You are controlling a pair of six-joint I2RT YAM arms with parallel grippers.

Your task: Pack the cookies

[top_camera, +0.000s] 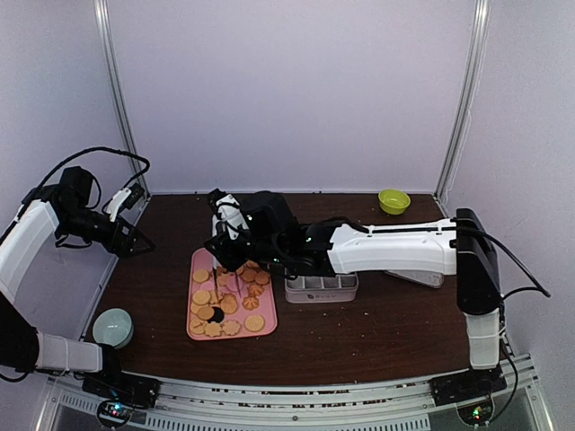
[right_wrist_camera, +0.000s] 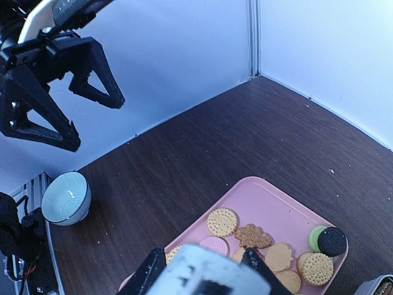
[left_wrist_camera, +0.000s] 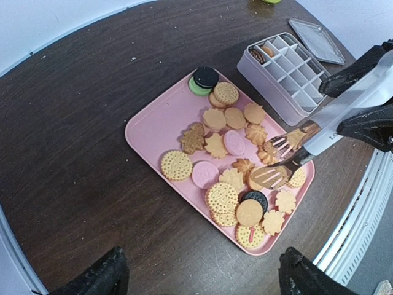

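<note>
A pink tray holds assorted cookies: sandwich, pink, green, flower-shaped and round ones. My right gripper is over the tray, shut on white-handled tongs; their slotted shiny metal heads reach down over the cookies. A compartment box beside the tray has a few cookies in one end. My left gripper hangs open and empty at the left, above the table.
A blue bowl sits at the front left, a green bowl at the back right. A clear lid lies beyond the box. The back left and front right of the table are free.
</note>
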